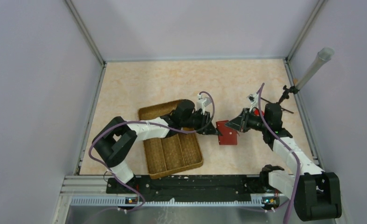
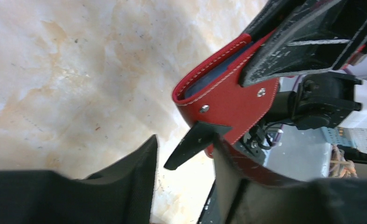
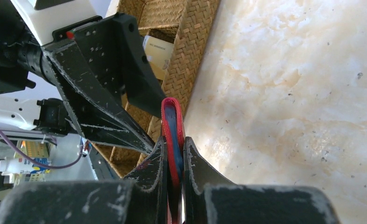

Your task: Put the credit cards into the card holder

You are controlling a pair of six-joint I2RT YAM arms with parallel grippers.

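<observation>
The red card holder (image 2: pixel 228 100), with white stitching and metal snaps, hangs in front of my right gripper, which is shut on it. Its dark blue lining (image 3: pixel 172 122) shows along the narrow opening. My left gripper is part open beside the holder, with a gap between its blurred fingers. A dark flat piece (image 2: pixel 195 144) juts from the holder's lower edge toward that gap; I cannot tell what it is. No card shows in the left gripper. From above, the holder (image 1: pixel 228 135) lies between both grippers.
A woven basket (image 1: pixel 156 175) with compartments stands under and beside the left arm. A pale box (image 3: pixel 157 53) sits in it. Bare table (image 1: pixel 181 79) stretches behind the arms, and a stand (image 1: pixel 287 91) is at the right edge.
</observation>
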